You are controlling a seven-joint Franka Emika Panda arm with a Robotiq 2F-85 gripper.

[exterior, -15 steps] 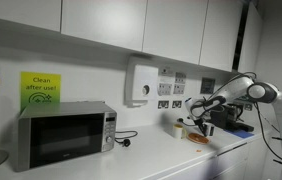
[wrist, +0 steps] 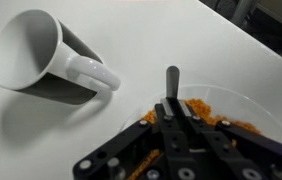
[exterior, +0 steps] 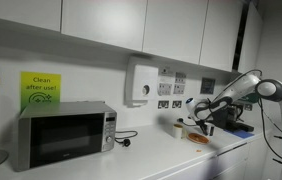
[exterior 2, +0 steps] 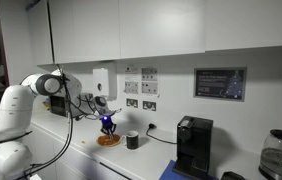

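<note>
In the wrist view my gripper is shut on a thin grey metal utensil (wrist: 173, 80), perhaps a spoon; its rounded end sticks out past the fingertips and the rest is hidden. Beneath it is a pale, round dish (wrist: 266, 115) with small orange pieces (wrist: 216, 116) in it. To the left stands a mug (wrist: 69, 78), light inside and darker outside, its handle toward the dish. From exterior view 2, the gripper (exterior 2: 106, 128) hangs over the orange round dish (exterior 2: 109, 141), and the dark mug (exterior 2: 132, 141) is just right of it.
A pale container (exterior: 178, 130) stands left of the orange dish in exterior view 1. Farther left is a microwave (exterior: 66, 134), with clear counter between. A black coffee machine (exterior 2: 193, 148) and a glass kettle (exterior 2: 280, 154) are at the right in exterior view 2. Cabinets (exterior 2: 131, 40) overhang the counter.
The arm has shifted only slightly around the dish and mug. The dish, pale container and microwave have stayed put.
</note>
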